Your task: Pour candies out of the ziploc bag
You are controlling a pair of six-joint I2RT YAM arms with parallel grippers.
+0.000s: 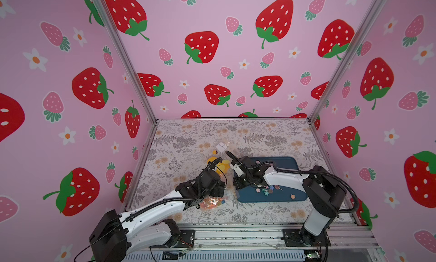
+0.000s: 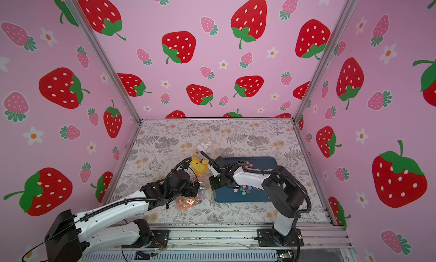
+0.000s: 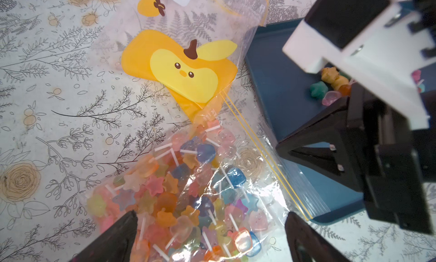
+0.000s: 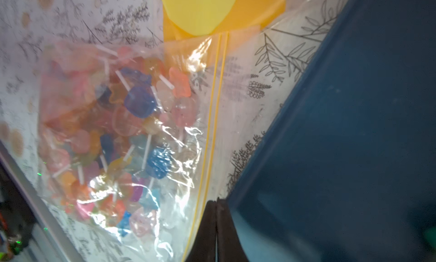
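A clear ziploc bag (image 3: 181,184) full of colourful candies on white sticks lies flat on the patterned table. Its yellow-lined zip edge faces the blue tray and overlaps the tray's rim in the left wrist view. My left gripper is open above the bag, its fingers to either side of the candies. Over the middle of the zip edge, by the tray's rim, my right gripper has its fingertips together. Whether it pinches the thin plastic cannot be made out.
Another bag (image 3: 181,76), printed with a yellow character, lies just beyond the candy bag and touches it. Several loose candies (image 3: 331,82) sit in the tray. The table's far left is clear. Both arms are close together.
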